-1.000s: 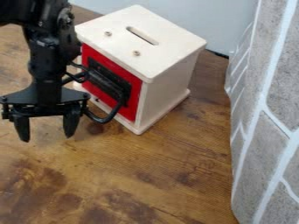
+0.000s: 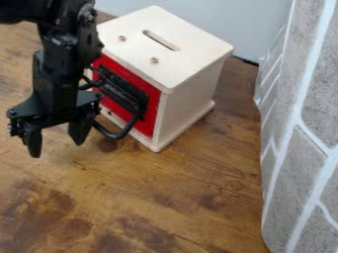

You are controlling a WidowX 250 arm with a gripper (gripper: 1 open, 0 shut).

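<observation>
My black gripper [image 2: 55, 132] hangs open in front of a wooden box, low over the floor at the left, with nothing between its fingers. The box [image 2: 184, 54] is pale wood with a slot in its top and a red front panel [image 2: 152, 106] carrying a black part, partly behind my arm. A black handle loops beside the gripper.
Bare wooden floor [image 2: 172, 208] fills the lower and left areas. A grey stone-patterned wall [image 2: 297, 158] runs along the right, and a pale wall [image 2: 224, 15] stands behind the box.
My gripper has moved slightly to the right and up, turning a little. The box has not visibly moved.
</observation>
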